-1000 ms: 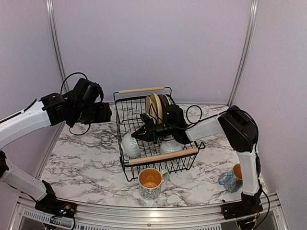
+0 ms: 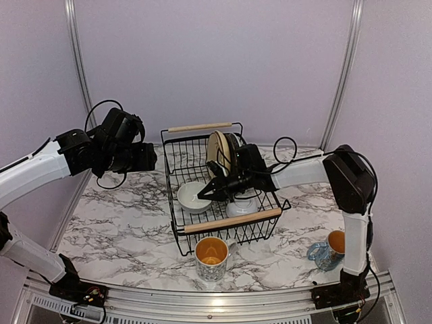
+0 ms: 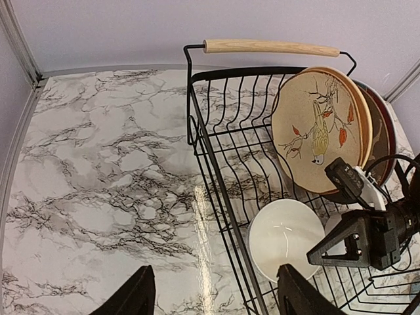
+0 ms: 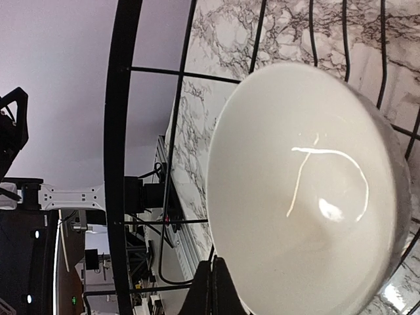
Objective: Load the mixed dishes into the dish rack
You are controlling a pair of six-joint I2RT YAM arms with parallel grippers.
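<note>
Inside the wire dish rack [image 2: 177, 223], a white bowl [image 2: 194, 196] rests at the left with its opening facing up, somewhat tilted. My right gripper is shut at the bowl's near rim, and nothing shows between its fingers; whether they touch the rim I cannot tell. Several plates [image 3: 318, 131] stand on edge at the rack's back right, the front one bearing a bird picture. A second white bowl [image 2: 241, 207] sits under the right arm, partly hidden. Left of the rack, above bare counter, my left gripper hangs open and empty.
A patterned mug [image 2: 211, 260] with an orange inside stands just in front of the rack. Another bluish mug [image 2: 327, 253] lies at the right, by the right arm's base. Left of the rack, the marble counter [image 2: 115, 229] is clear.
The left bowl has tipped from standing on its side to opening upward. My right gripper has shifted slightly right and lower in the top view. The left arm has stayed still.
</note>
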